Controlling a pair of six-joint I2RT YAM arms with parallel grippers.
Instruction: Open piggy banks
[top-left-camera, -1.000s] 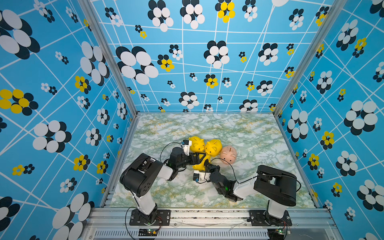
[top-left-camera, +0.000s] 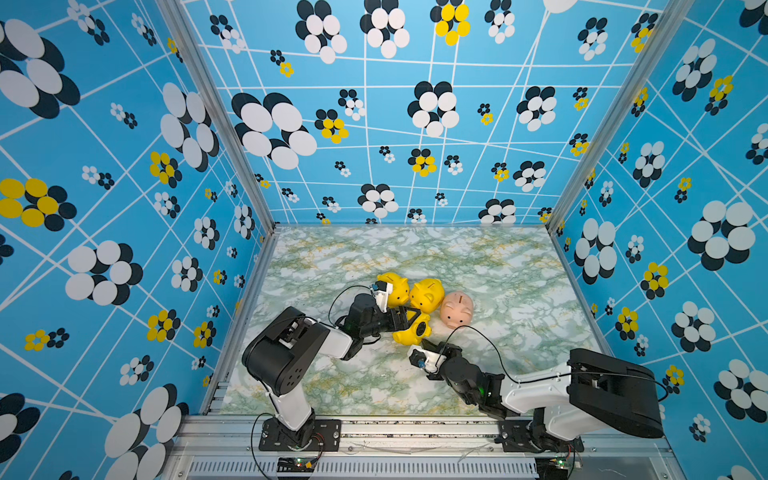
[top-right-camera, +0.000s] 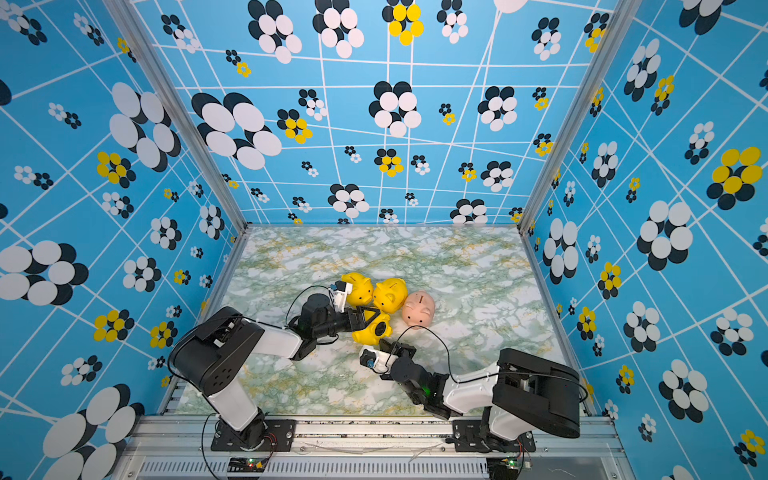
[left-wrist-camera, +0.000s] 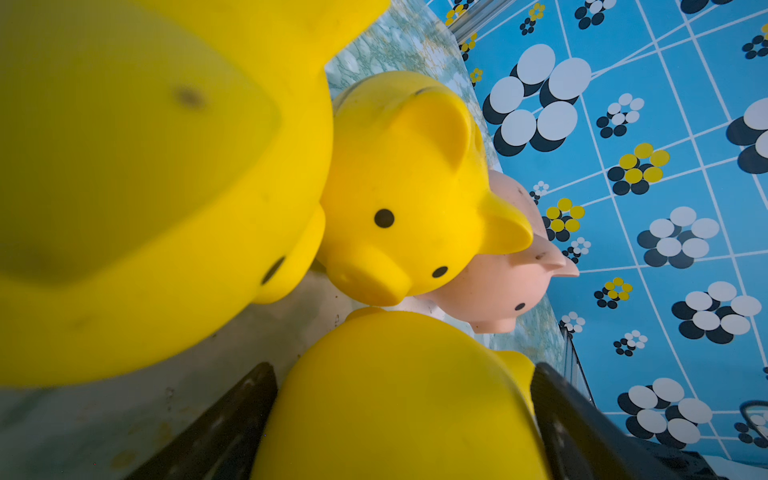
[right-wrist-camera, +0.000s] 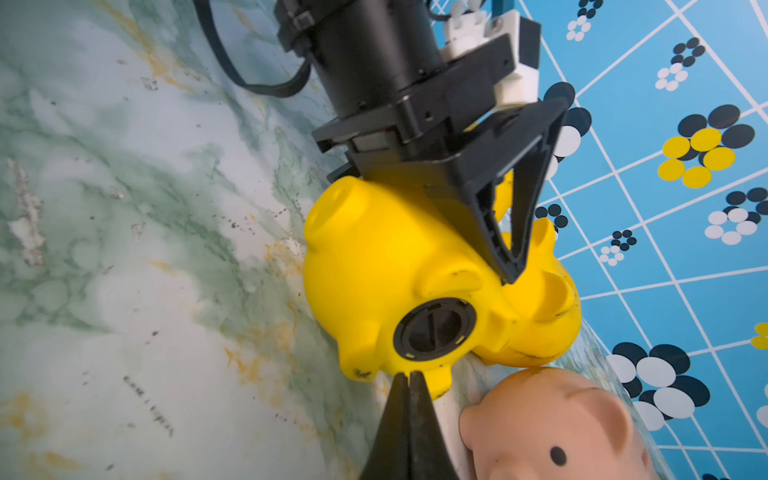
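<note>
The front yellow piggy bank (right-wrist-camera: 376, 272) lies tipped over on the table, its round black plug (right-wrist-camera: 434, 329) still in the belly and facing my right gripper. In the left wrist view, the fingers of my left gripper stand open on either side of that bank's body; whether both pads touch it I cannot tell. My right gripper is shut, nothing between its fingers, its tips pointing toward the bank near the plug. Two more yellow piggy banks, one at the left (top-left-camera: 393, 288) and one in the middle (top-left-camera: 427, 294), and a pink one (top-left-camera: 457, 309) stand behind.
The banks cluster closely, so there is little room between them. Bare marbled table (top-left-camera: 512, 272) lies to the right and behind, with more in front of the arms. The right arm's cable (top-left-camera: 497, 349) loops above the table near the pink bank.
My right gripper has backed off to the right from the front bank while its wrist turned. The left gripper and the front bank have shifted slightly to the right.
</note>
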